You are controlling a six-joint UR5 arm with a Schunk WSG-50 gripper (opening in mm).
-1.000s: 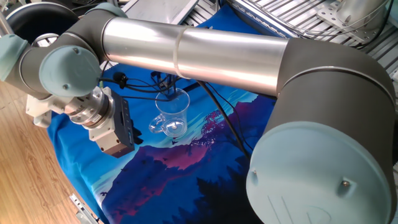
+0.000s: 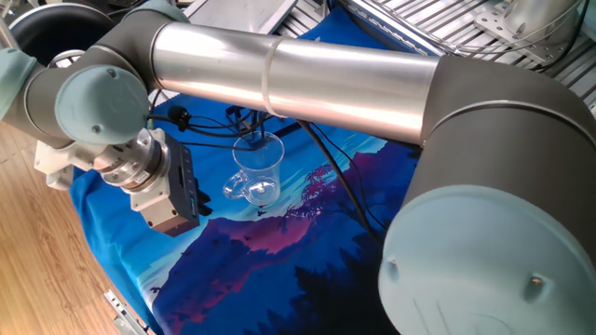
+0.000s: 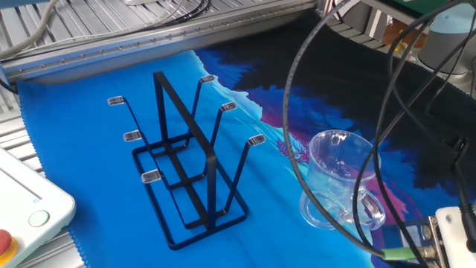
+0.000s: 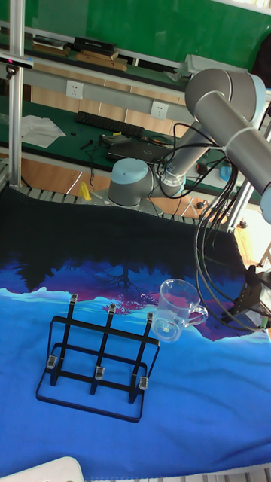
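A clear mug (image 3: 325,181) with a handle stands upright on the printed cloth, its rim upward. It shows in exterior view 1 as well, where the mug (image 2: 260,167) is to the right of my gripper (image 2: 203,201) with a gap between them. The gripper's dark fingers are small and seen from the side, so their opening is unclear. Left of the mug in exterior view 2 is a black wire rack (image 3: 186,141) with several upright prongs capped in clear tips. No prong holds anything. In exterior view 3 the mug (image 4: 170,312) is close to the rack's right side.
Black cables (image 3: 377,149) hang from the arm and cross in front of the mug in exterior view 2. A white box with a red button (image 3: 22,216) lies at that view's left edge. The blue cloth (image 4: 200,401) is bare to the left of the rack.
The large arm joint nearest the camera in exterior view 1 has shifted slightly right. My gripper has barely moved, and the mug is in the same place.
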